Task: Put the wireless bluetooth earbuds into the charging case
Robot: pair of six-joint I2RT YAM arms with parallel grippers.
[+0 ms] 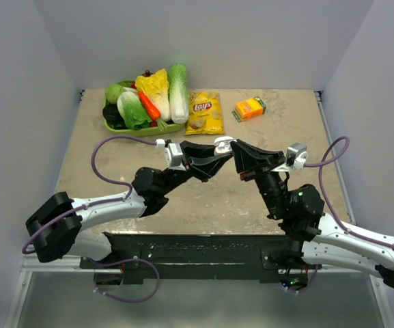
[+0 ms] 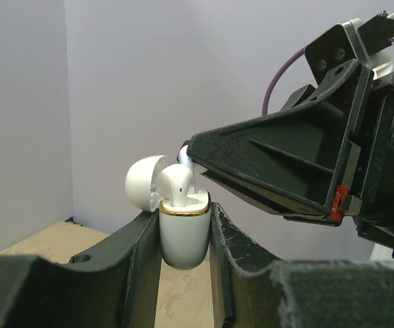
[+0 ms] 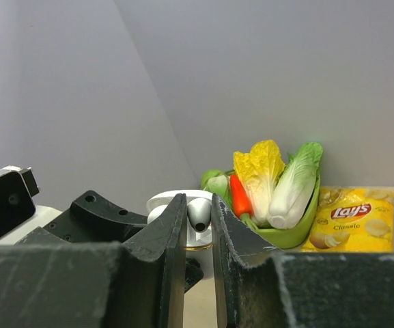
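Note:
The white charging case, lid flipped up, is held upright between the fingertips of my left gripper, raised over the table's middle in the top view. One earbud stands in the case. My right gripper is shut on a second white earbud, its tips right at the case's opening; in the left wrist view that earbud is mostly hidden behind the first one and the right fingers. Whether it is seated, I cannot tell.
A green basket of vegetables, a yellow chips bag and an orange box lie at the back of the table. The front half of the table is clear below the grippers.

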